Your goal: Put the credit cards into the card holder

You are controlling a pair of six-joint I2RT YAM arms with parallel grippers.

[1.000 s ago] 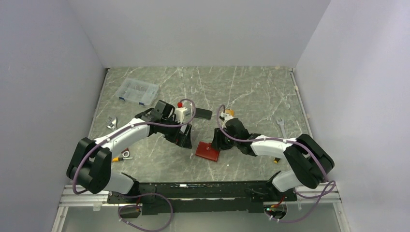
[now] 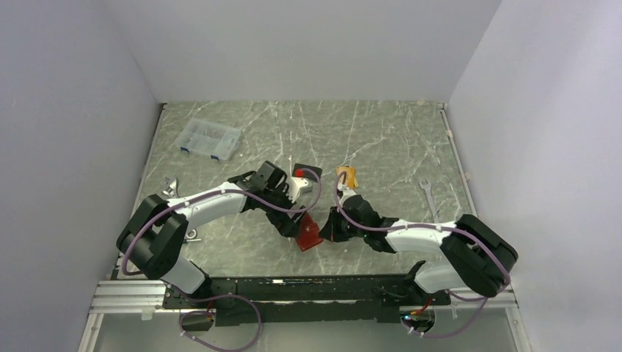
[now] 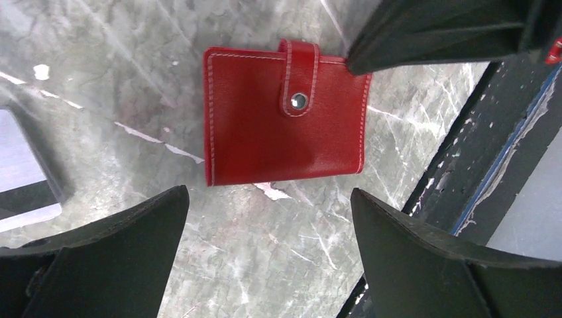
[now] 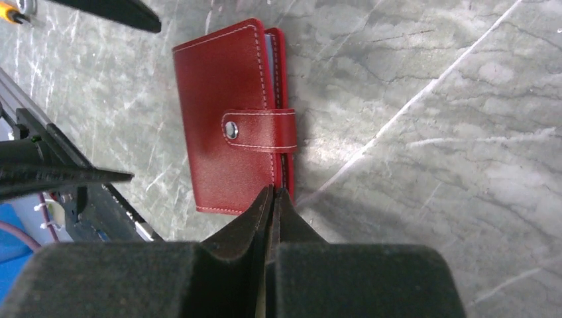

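The red leather card holder [image 2: 310, 233] lies on the marble table between the grippers, its snap strap fastened across it, with something pale between its covers in the right wrist view. My left gripper hangs over it with fingers spread and nothing between them. My right gripper is shut, its fingertips at the holder's edge below the strap, nothing visible held. A silver card-like item [image 3: 23, 172] lies at the edge of the left wrist view.
A clear plastic box [image 2: 207, 139] is at the back left, a dark rectangle [image 2: 308, 169] and yellow item [image 2: 346, 173] behind the grippers, a wrench [image 2: 429, 196] at the right. The back right is clear.
Both arms have moved toward the front of the table, the left also rightward over the card holder. The card holder looks turned and shifted slightly toward the front.
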